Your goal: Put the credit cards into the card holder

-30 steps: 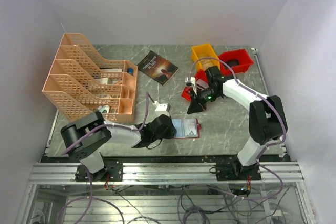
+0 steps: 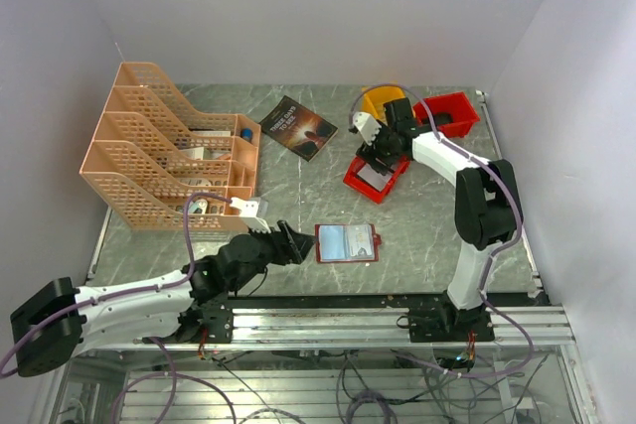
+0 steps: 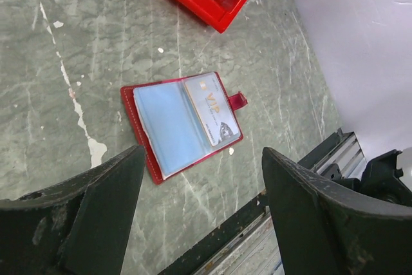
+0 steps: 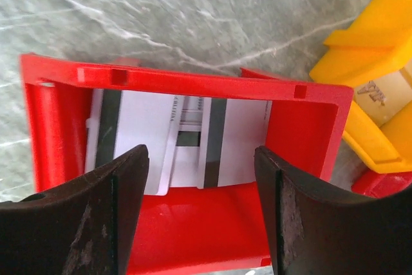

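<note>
The red card holder point(image 2: 330, 243) lies open on the table's front middle, a VIP card point(image 3: 210, 109) in its right half and an empty light-blue left half. My left gripper point(image 2: 298, 243) is just left of it, fingers apart, nothing between them. My right gripper point(image 2: 378, 156) is over a red tray point(image 4: 193, 223) farther back, fingers apart above white cards point(image 4: 135, 133) with dark stripes lying inside; whether they touch any card is unclear.
A yellow bin point(image 2: 381, 98) and a red bin point(image 2: 458, 118) stand at the back right. A magazine point(image 2: 298, 126) lies at the back middle, a peach organizer point(image 2: 169, 146) at the left. The table's centre is clear.
My left gripper has drawn back leftward from over the card holder. My right gripper has moved back from near the holder to over the red tray.
</note>
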